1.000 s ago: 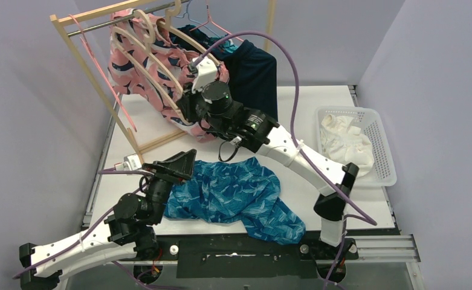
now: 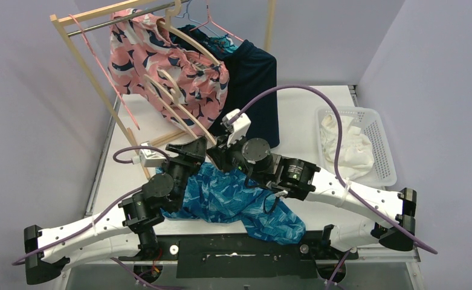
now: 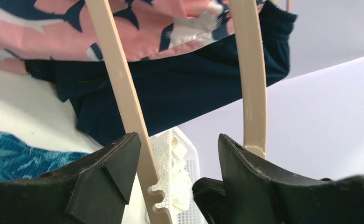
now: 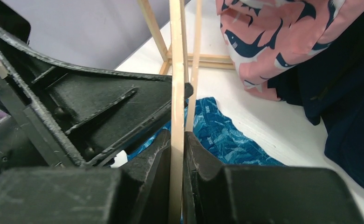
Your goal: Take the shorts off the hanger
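Note:
The blue patterned shorts (image 2: 239,205) lie crumpled on the table below both arms, off the hanger. A pale wooden hanger (image 2: 188,115) is held in the air, its far end hanging before the pink garment. My right gripper is shut on one of its bars, which runs between the pads in the right wrist view. My left gripper stands part open at the hanger's near end. One notched bar (image 3: 147,172) passes between its fingers, close to the left one; the other bar reaches the right finger. Whether they touch, I cannot tell.
Pink shark-print clothing (image 2: 161,66) and dark navy shorts (image 2: 251,84) hang on the wooden rack (image 2: 94,78) at the back. A white basket (image 2: 388,163) with cream cloth stands at the right. Pink hangers also hang from the rail.
My right gripper has carried the hanger right and nearer the front. The left gripper has moved right and toward the back to meet the hanger's near end. The blue shorts stay on the table.

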